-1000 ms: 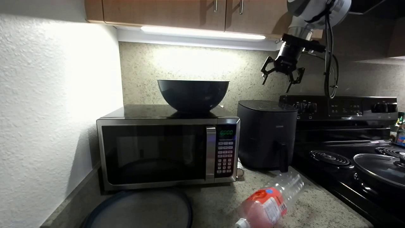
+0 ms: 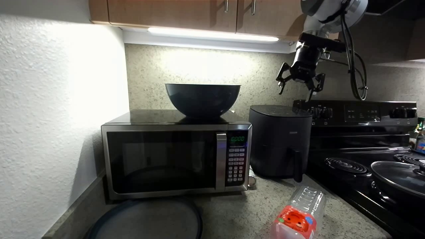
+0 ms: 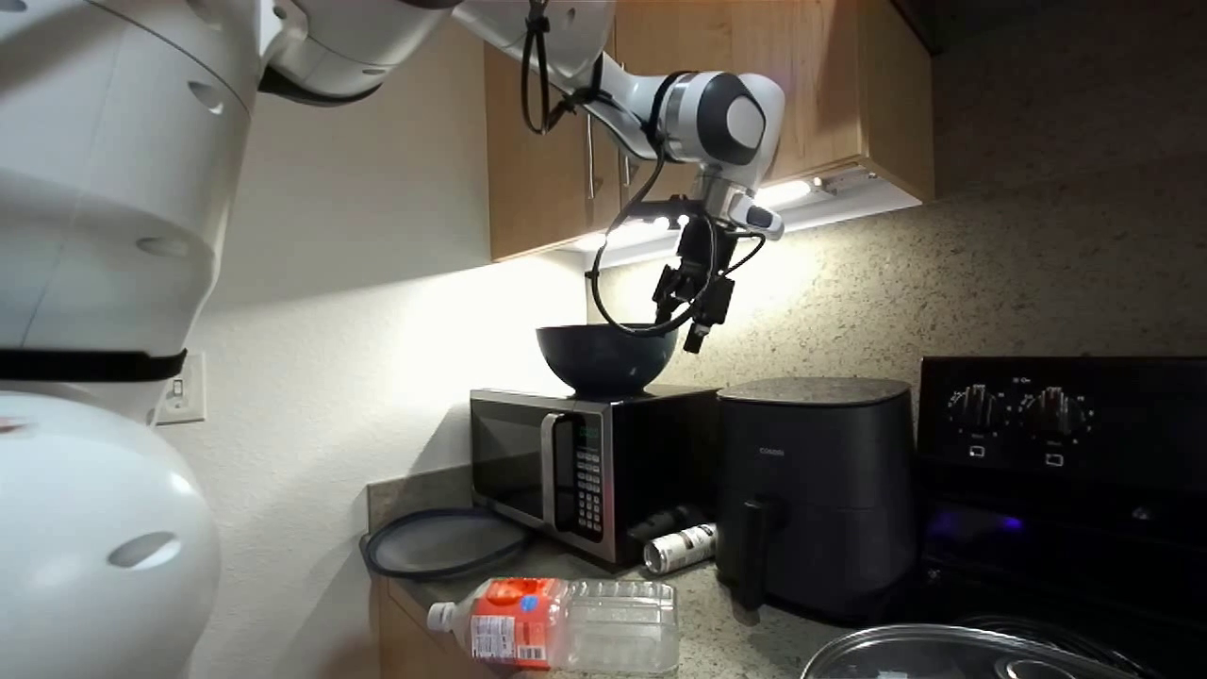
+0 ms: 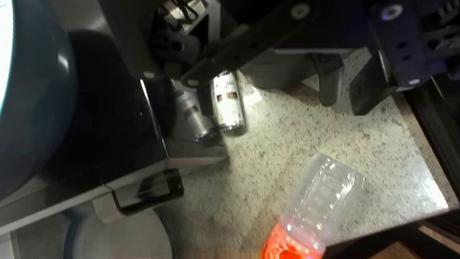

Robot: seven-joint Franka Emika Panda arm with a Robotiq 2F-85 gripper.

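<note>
My gripper [image 2: 295, 97] hangs high above the air fryer and counter, open, with nothing between its fingers. In the wrist view its two fingers [image 4: 371, 85] are spread wide over the counter. Well below lies a clear plastic bottle [image 3: 620, 626] on its side, with a red label and a white cap. The cap end points left in the second exterior view; the wrist view cuts it off. A dark bowl [image 2: 203, 99] sits on top of the microwave [image 2: 167, 159], to the gripper's left in the first exterior view.
The black air fryer [image 2: 281, 143] stands between microwave and stove [image 2: 346, 139]. A white can [image 3: 681, 549] lies beside the microwave. A round dark-rimmed lid [image 3: 447, 541] rests before the microwave. A glass-lidded pan [image 2: 402, 177] occupies the stove. Cabinets [image 2: 171, 16] hang overhead.
The bottle has turned and shifted on the counter, its cap end swinging toward the front and out of the first exterior view. My gripper has moved slightly right and down, still open.
</note>
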